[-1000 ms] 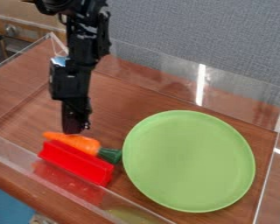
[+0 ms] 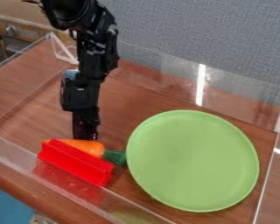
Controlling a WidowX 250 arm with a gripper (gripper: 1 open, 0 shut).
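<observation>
My black gripper (image 2: 84, 131) points down on the left side of the board, its tips just above and behind an orange carrot (image 2: 87, 146) with a green top. It looks shut, with nothing visible between its fingers. A red block-like object (image 2: 73, 162) lies in front of the carrot, partly covering it from view. A large green plate (image 2: 192, 160) sits to the right, beside the carrot's green end.
A clear-walled enclosure (image 2: 250, 108) surrounds the wooden surface (image 2: 149, 101). The back middle and left of the surface are free. A grey textured wall (image 2: 213, 35) stands behind.
The gripper has shifted slightly right and down toward the carrot over the last second. The carrot, red object and plate look nearly unchanged, with the carrot perhaps nudged slightly right.
</observation>
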